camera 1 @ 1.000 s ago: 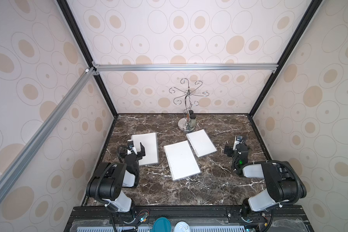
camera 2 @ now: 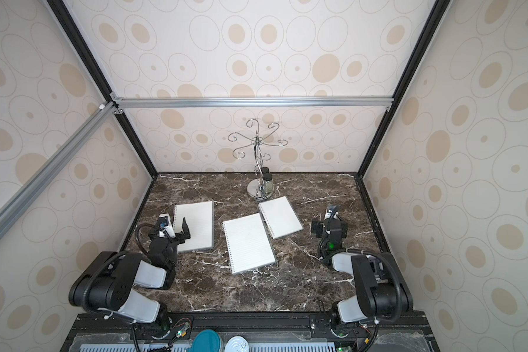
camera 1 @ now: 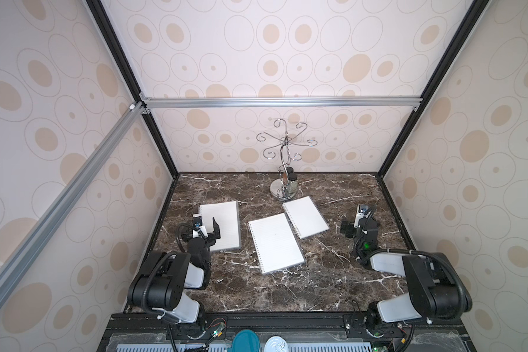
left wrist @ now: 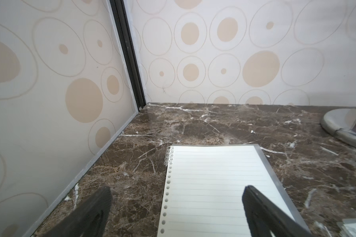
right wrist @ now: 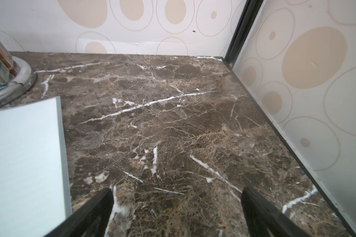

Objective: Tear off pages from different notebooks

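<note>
Three spiral notebooks lie flat on the marble table, each showing a white page. The left notebook (left wrist: 217,181) has lined paper and ring holes along its left edge; my left gripper hovers over its near left part, open and empty. A larger middle notebook (camera 1: 275,243) lies slightly turned, rings on its left. Behind it to the right, a smaller notebook (camera 1: 306,216) is tilted more; its right edge shows in the right wrist view. Over bare marble right of it stands my right gripper, open, with nothing between its fingers.
A chrome stand (camera 1: 285,149) with curled arms rises behind the notebooks, dark-lidded jars (camera 1: 291,180) on its base. Patterned walls close the left, right and back sides. Bare marble (right wrist: 166,130) lies around the right gripper and along the front.
Both arms' elbows have shifted slightly outward, away from the middle. The grippers have barely moved, and the notebooks lie where they were.
</note>
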